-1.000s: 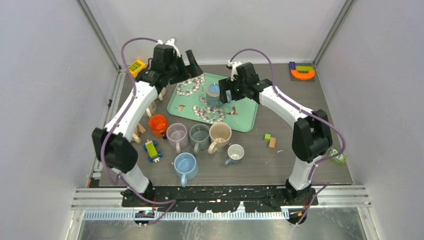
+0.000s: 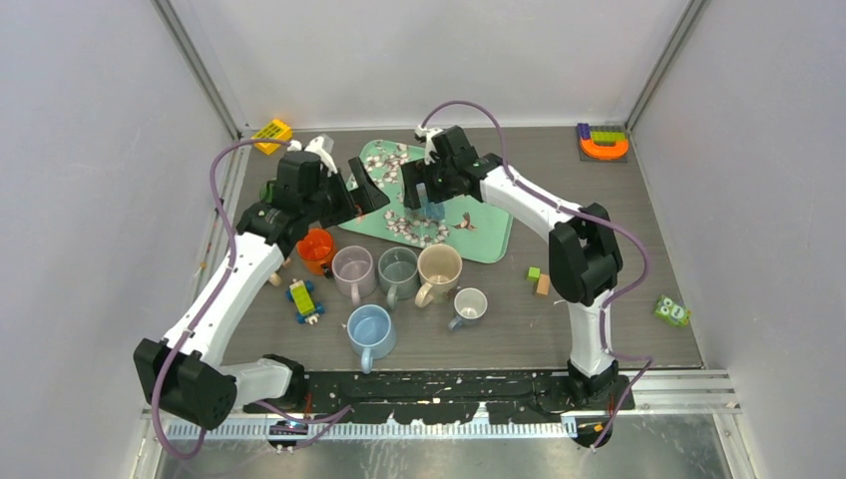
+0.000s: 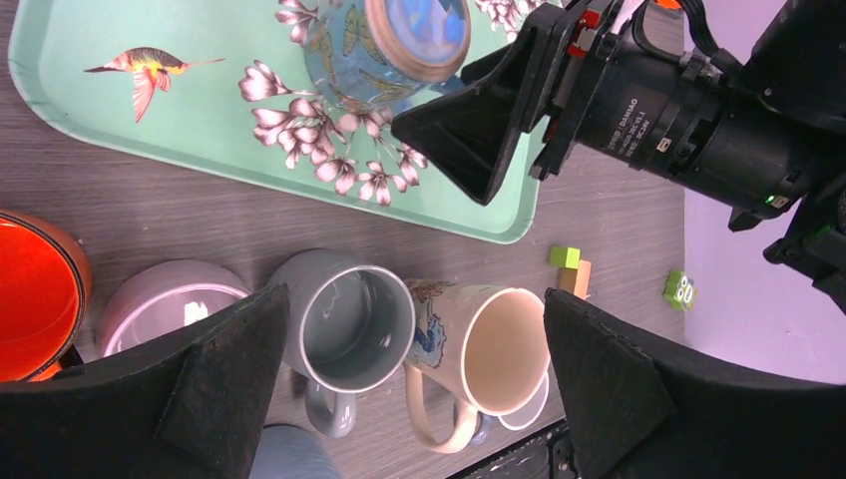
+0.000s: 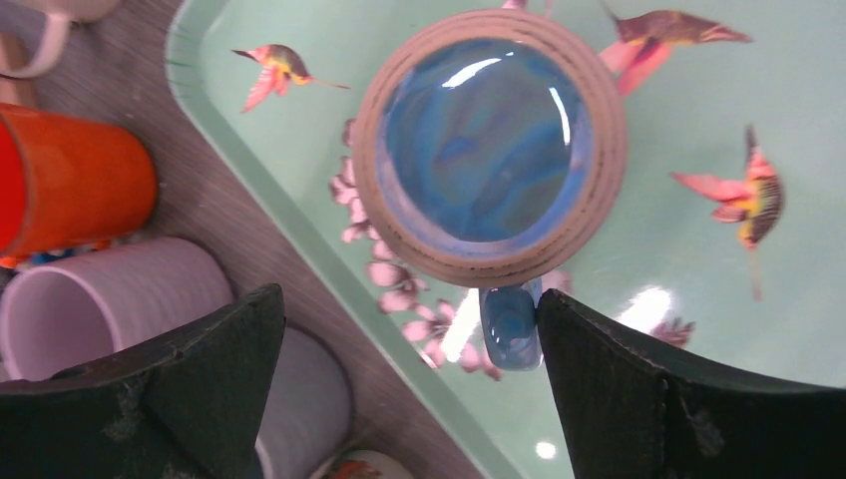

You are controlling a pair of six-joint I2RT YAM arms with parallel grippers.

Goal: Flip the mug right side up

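Note:
An upside-down blue patterned mug sits on the green tray (image 2: 479, 239), its brown-ringed base (image 4: 489, 150) upward in the right wrist view and its handle (image 4: 509, 329) pointing down-frame. My right gripper (image 2: 414, 175) is open over the mug, the handle between and beneath its fingers in the right wrist view. My left gripper (image 2: 369, 185) is open to the left of the right one, above the tray's left part. In the top view the mug is largely hidden under the right gripper.
Several upright mugs stand in front of the tray, including orange (image 2: 315, 247), pink (image 2: 352, 267), grey (image 2: 398, 269) and cream (image 2: 439, 261) ones. Small blocks (image 2: 542, 284) lie to the right; a toy car (image 2: 303, 299) is front left. Bare table shows at the right.
My left arm has drawn back toward the front from the rear of the tray. My right gripper has moved left over the mug, covering more of it.

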